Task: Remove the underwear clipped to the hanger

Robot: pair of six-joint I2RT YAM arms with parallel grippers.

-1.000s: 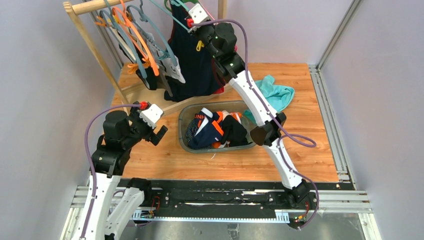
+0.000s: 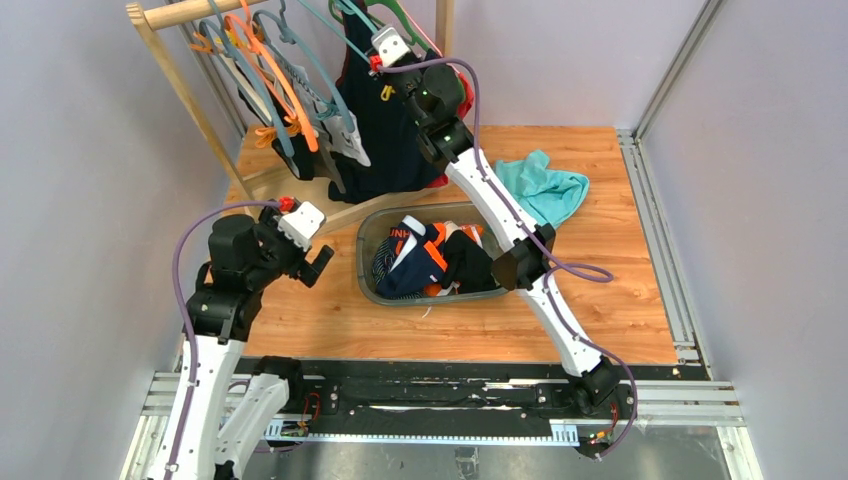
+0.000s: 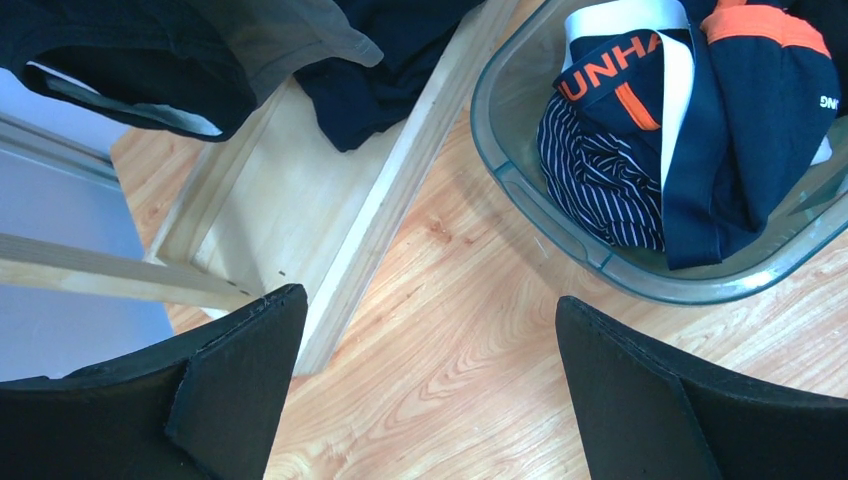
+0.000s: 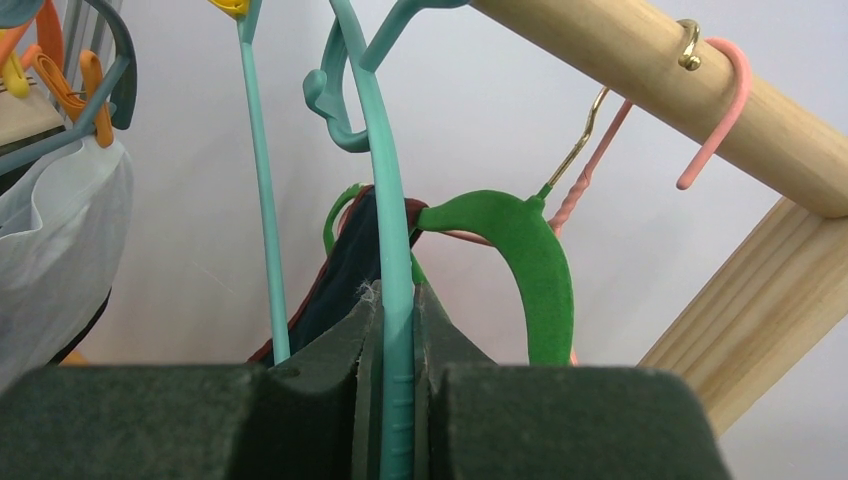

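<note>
My right gripper is shut on the bar of a teal hanger (image 4: 385,200) below the wooden rail. Further left in the right wrist view, white underwear (image 4: 75,240) hangs from an orange clip (image 4: 95,95) on a blue-grey hanger. In the top view the blue and orange hangers (image 2: 265,75) hang close together with garments clipped to them. My left gripper stands open and empty, low beside the rack. Navy underwear with an orange-lettered band (image 3: 620,75) lies in the grey bin (image 2: 365,255) among other pieces.
A green hanger (image 4: 540,270) with a dark garment (image 4: 350,260) hangs behind the teal one. A turquoise cloth (image 2: 545,190) lies right of the bin. The rack's wooden base (image 3: 370,240) borders the bin. The wooden floor on the right is clear except for a turquoise cloth.
My right arm has shifted a little to the left in the top view, and the yellow clip beside its gripper has moved left too. The left arm has barely moved.
</note>
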